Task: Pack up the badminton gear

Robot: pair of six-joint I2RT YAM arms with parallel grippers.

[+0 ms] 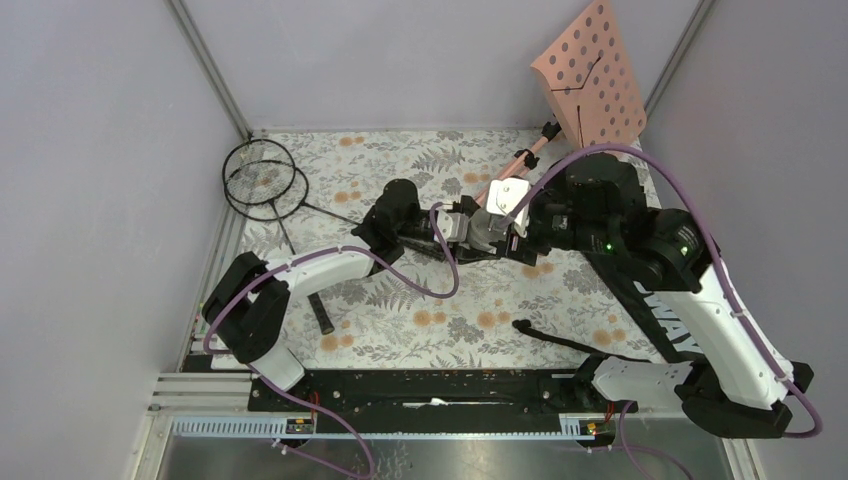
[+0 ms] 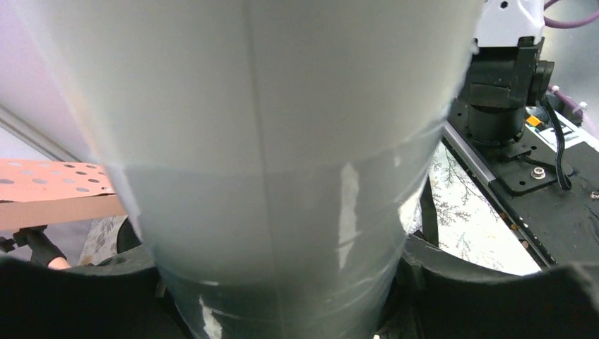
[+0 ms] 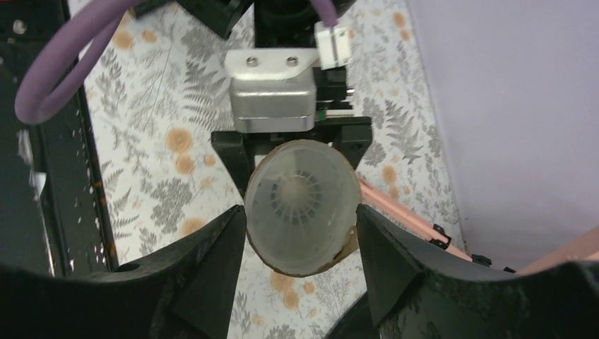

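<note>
A translucent cylindrical tube [image 2: 268, 176] fills the middle of the left wrist view, set between the fingers of my left gripper, which looks shut on it. In the right wrist view the round end of the tube [image 3: 300, 198] faces me, with a ribbed shape inside. My right gripper stands open, one finger at each side of that end; whether they touch it, I cannot tell. Two black badminton rackets [image 1: 277, 219] lie with heads overlapping at the left of the top view. One racket's handle [image 1: 321, 314] is visible; the other runs under my left arm.
A pink perforated board [image 1: 598, 80] leans at the back right. On the right, a black item [image 1: 625, 300] lies partly under my right arm. A thin black rod [image 1: 560, 340] lies near the front. The front middle of the patterned surface is clear.
</note>
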